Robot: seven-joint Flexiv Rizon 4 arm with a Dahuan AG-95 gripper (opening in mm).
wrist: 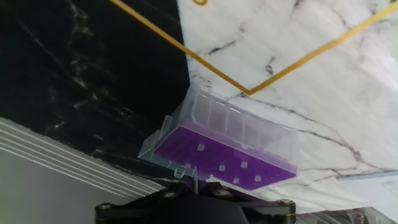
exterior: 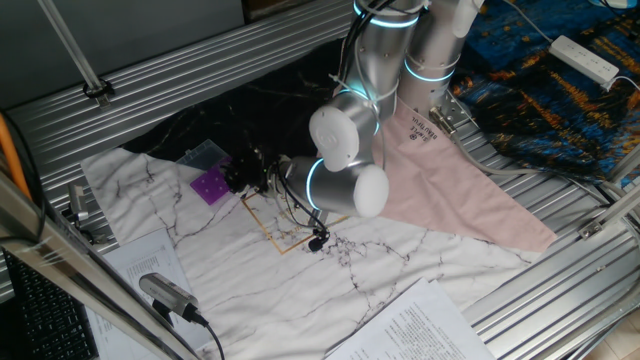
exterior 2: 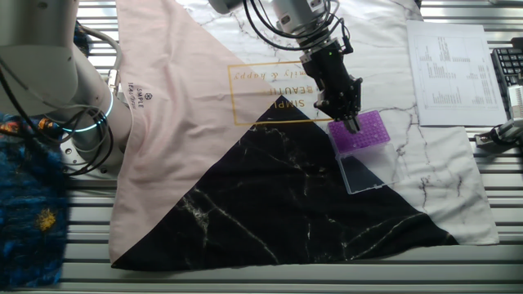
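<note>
A purple rack in a clear plastic box lies on the cloth, with its clear lid hinged open beside it. Several small clear pieces stand out of the rack's purple face in the wrist view. My gripper is over the rack's edge on the arm's side, its tips pointing down at it. From the wrist, the dark fingers come close together at the bottom centre, next to the box's near edge. A thin pale sliver shows there; whether it is held between the fingers cannot be made out.
Black, white and pink marble-print cloth covers the table, mostly clear around the box. Printed sheets and a keyboard lie to one side. A camera on a cable stands near the sheets.
</note>
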